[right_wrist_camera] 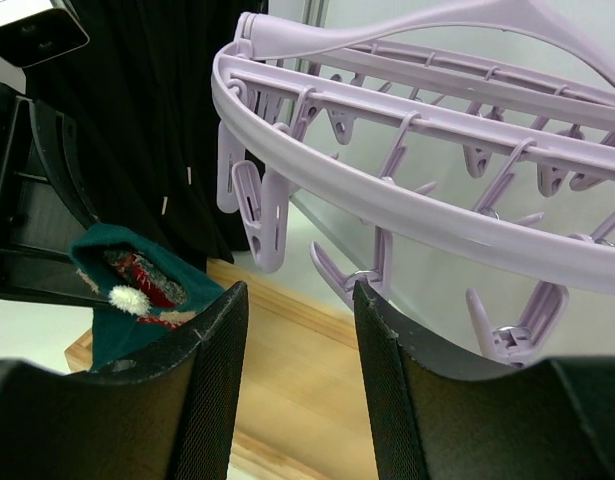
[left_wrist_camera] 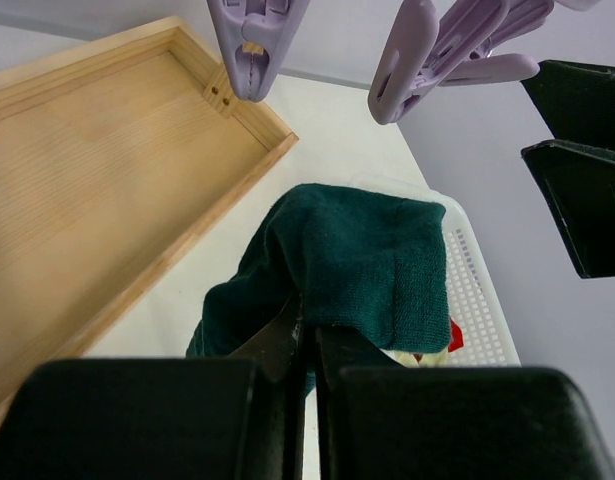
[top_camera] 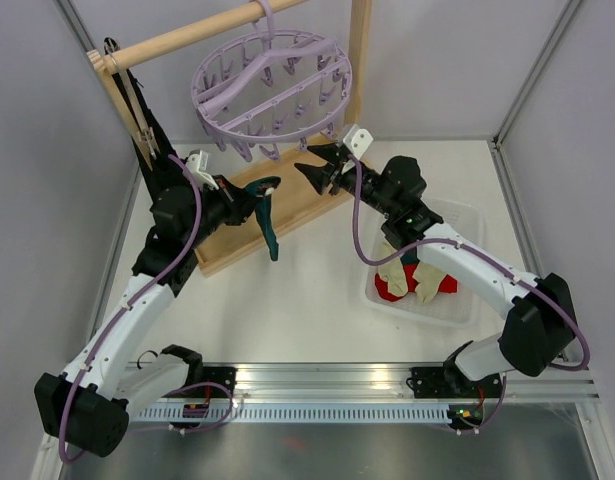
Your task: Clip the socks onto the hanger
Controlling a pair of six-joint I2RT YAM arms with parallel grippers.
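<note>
A dark green sock [top_camera: 266,225] hangs from my left gripper [top_camera: 249,192], which is shut on its cuff just below the hanger. In the left wrist view the sock [left_wrist_camera: 357,265] folds over the fingertips. The right wrist view shows its opening with a red patterned inside and a white bobble. Above hangs the round lilac hanger [top_camera: 332,95] with clips around its rim; one clip [right_wrist_camera: 259,215] dangles near the sock. My right gripper stands part open, its fingers apart with nothing between them, just below the rim at the hanger's right side.
The hanger hangs from a wooden rack [top_camera: 192,33] whose base panel [top_camera: 222,245] lies beneath. A white basket [top_camera: 442,310] with red, cream and green socks stands at the right. Black cloth [top_camera: 152,150] hangs at the left. The table's front middle is clear.
</note>
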